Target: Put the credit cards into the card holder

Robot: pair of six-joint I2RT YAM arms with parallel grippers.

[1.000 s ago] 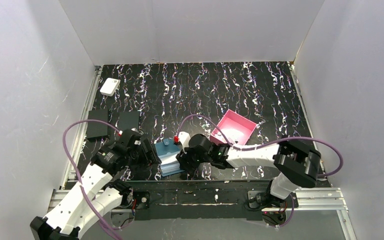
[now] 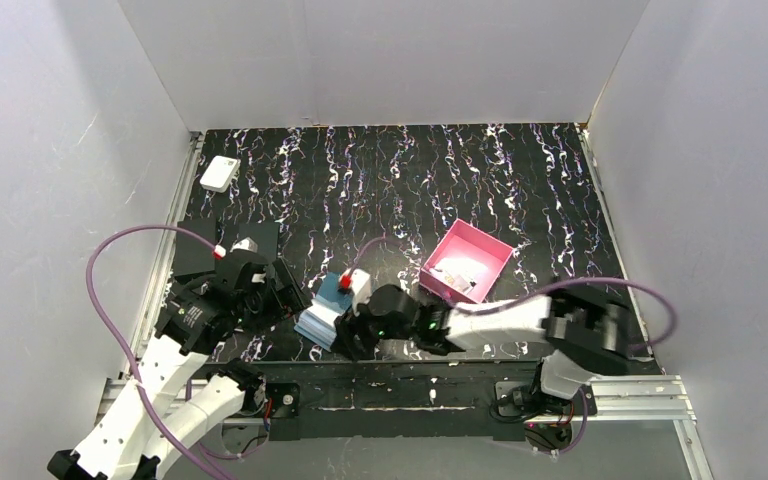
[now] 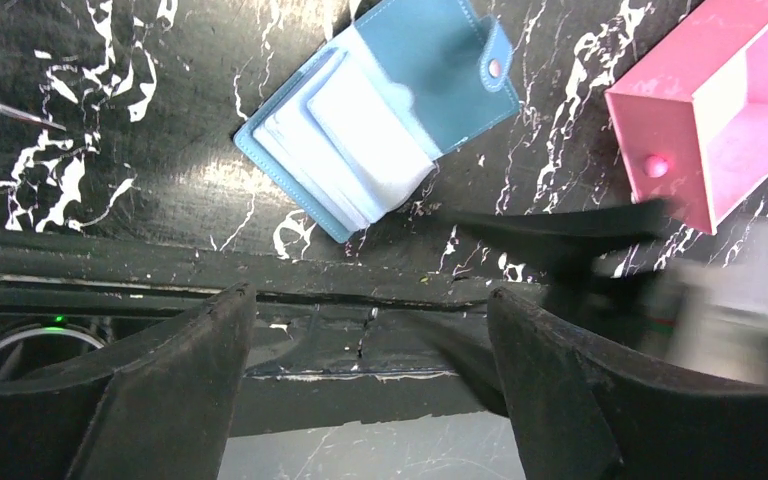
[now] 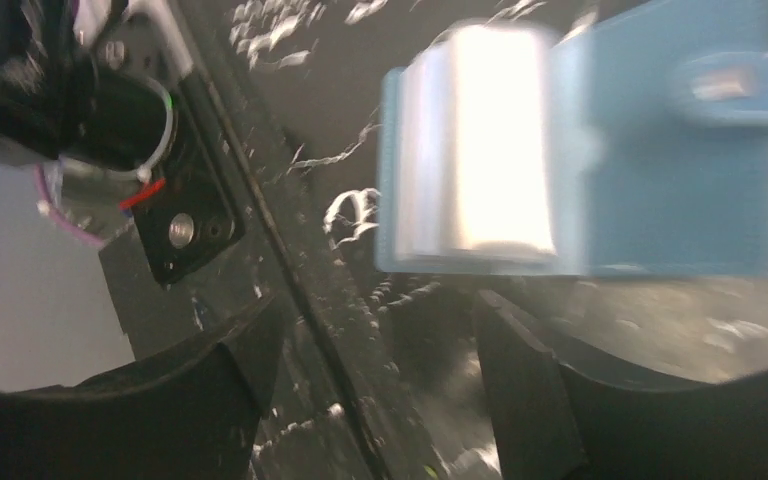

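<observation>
The blue card holder [image 3: 435, 75] lies unfolded on the dark table, its flap with a snap [image 4: 725, 90] to one side and its clear sleeves [image 3: 345, 140] stacked on the other. No card can be made out in the sleeves. To the left of the holder my left gripper [image 2: 295, 290] hovers, its fingers [image 3: 550, 360] wide apart and empty in its wrist view. My right gripper is close beside the sleeves' edge, fingers apart, nothing between them. In the left wrist view the right fingers [image 3: 570, 235] are blurred. Small pale items [image 2: 455, 278] in the pink box are too small to identify.
The pink open box [image 2: 505, 252] stands right of the holder, behind the right arm. Two dark flat pads [image 2: 192, 248] lie on the left, with a white block [image 2: 220, 174] behind them. The back middle of the table is clear.
The holder has turned and shifted left, now lying slanted. My left arm has drawn back to the left; the right gripper has moved slightly left and toward the front edge.
</observation>
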